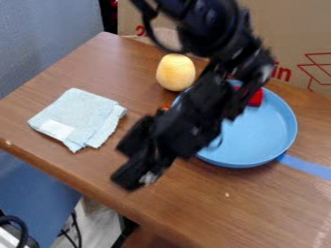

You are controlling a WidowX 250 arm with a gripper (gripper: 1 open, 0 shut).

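Note:
My black gripper [145, 167] hangs low over the wooden table, left of a blue plate [265, 136]; it is blurred, and whether it is open or shut cannot be made out. A red object [254, 97] shows at the plate's back, partly behind my arm. A yellow, round object [176, 71] stands at the back of the table. A folded light-blue cloth [77, 118] lies to the left, apart from the gripper.
A cardboard box [297, 58] stands behind the table. Blue tape [311, 169] runs right of the plate. The table's front left edge borders a drop; bare wood [246, 213] lies at the front right.

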